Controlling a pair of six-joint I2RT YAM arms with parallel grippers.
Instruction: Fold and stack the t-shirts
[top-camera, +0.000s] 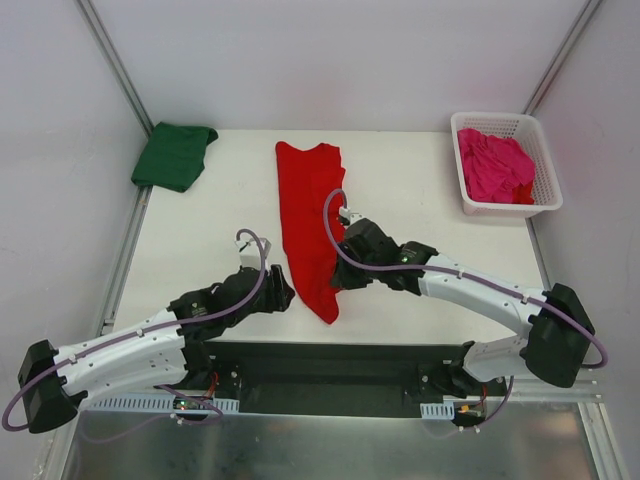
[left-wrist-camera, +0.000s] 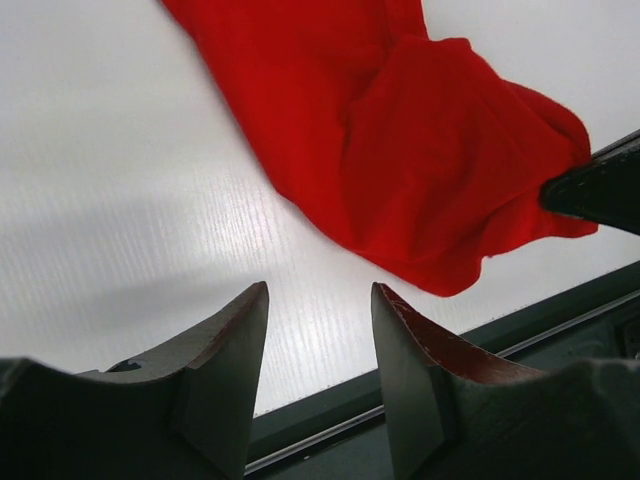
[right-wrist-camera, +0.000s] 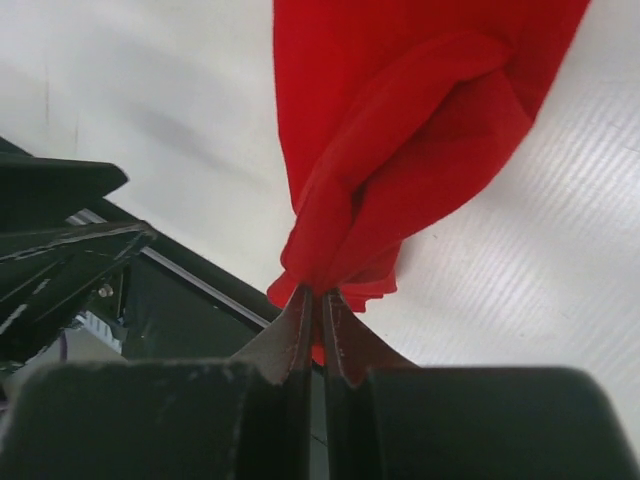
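A red t-shirt (top-camera: 308, 215) lies as a long narrow strip down the middle of the table, its near end bending to the right. In the right wrist view, my right gripper is shut on a gathered edge of the red t-shirt (right-wrist-camera: 400, 150). My left gripper stands open left of the shirt's near end, with only bare table between its fingers. A folded green t-shirt (top-camera: 175, 155) rests at the far left corner. Pink cloth (top-camera: 495, 165) and a bit of red cloth (top-camera: 523, 193) lie in the basket at the far right.
The white basket (top-camera: 545, 165) stands at the table's far right corner. Bare white tabletop (top-camera: 420, 180) lies on both sides of the red shirt. The table's front edge runs close to the shirt's near end, with a dark gap (top-camera: 320, 358) beyond.
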